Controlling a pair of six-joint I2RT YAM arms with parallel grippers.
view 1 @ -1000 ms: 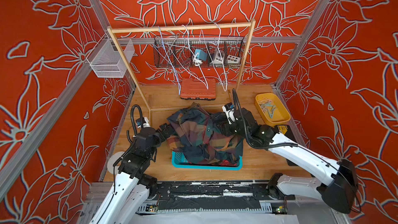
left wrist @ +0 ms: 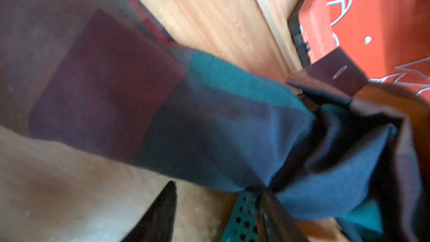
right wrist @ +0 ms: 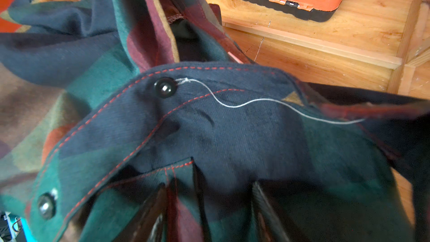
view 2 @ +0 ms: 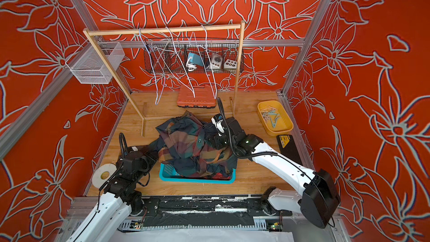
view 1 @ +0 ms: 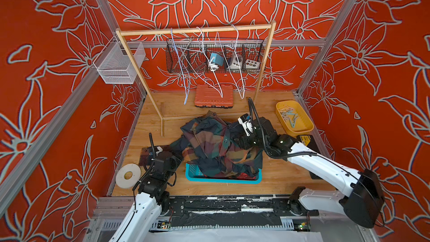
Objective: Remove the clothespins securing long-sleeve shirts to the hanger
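Observation:
The plaid long sleeve shirt [view 1: 210, 141] lies crumpled over the blue basket [view 1: 221, 181]. One sleeve [left wrist: 147, 107] stretches left across the wood in the left wrist view. My left gripper is part open beside that sleeve, no cloth clearly gripped. Over the shirt front and its pocket, my right gripper also stands part open; no cloth shows pinched between its fingers. White hangers [view 1: 210, 74] hang on the wooden rack [view 1: 197, 30] with no shirt on them. Several clothespins [view 1: 291, 117] lie in the yellow bin [view 1: 301, 130].
An orange case [view 1: 214, 95] sits on the table beneath the rack. At the left are a white roll [view 1: 120, 180] and a wire basket [view 1: 115, 78] on the wall. A black box [view 1: 306, 140] lies by the yellow bin.
My left gripper has drawn back toward the front and turned, and a sleeve now shows spread out to the left. The left hanger has swung. The right arm has barely moved.

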